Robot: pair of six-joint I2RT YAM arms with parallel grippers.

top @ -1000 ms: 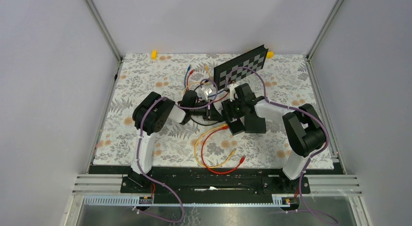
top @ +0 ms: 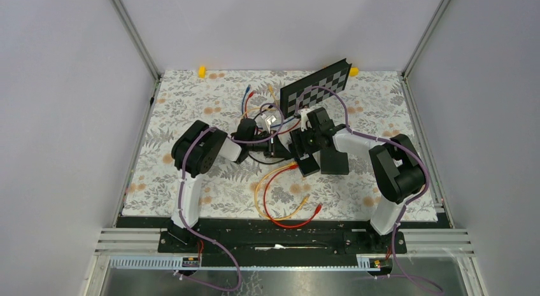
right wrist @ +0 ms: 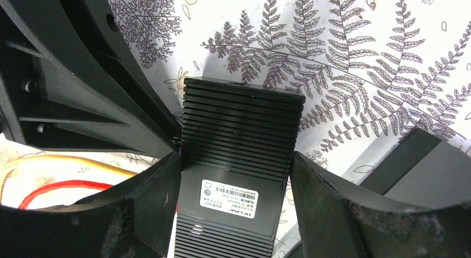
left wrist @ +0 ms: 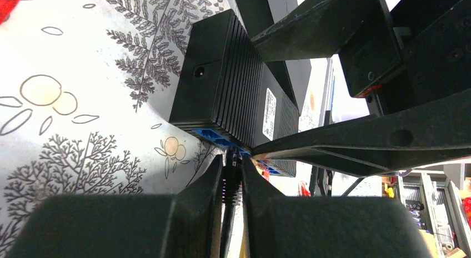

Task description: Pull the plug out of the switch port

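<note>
The black switch (right wrist: 239, 130) with a barcode label is held by my right gripper, shut on its sides in the right wrist view. In the left wrist view the same switch (left wrist: 205, 91) shows blue ports along its lower edge. My left gripper is shut on a black plug with its cable, at one of those ports. Whether the plug is still seated is hard to tell, as fingertips partly cover it. In the top view both grippers meet at the switch, near the middle of the table.
A checkered board (top: 316, 87) stands behind the switch. A dark flat piece lies to its right. Red (top: 290, 225) and yellow (top: 257, 194) cables lie in front, more cables behind. The table's left part (top: 153, 188) is clear.
My left gripper and wrist have shifted very slightly. The right arm and the switch look unchanged.
</note>
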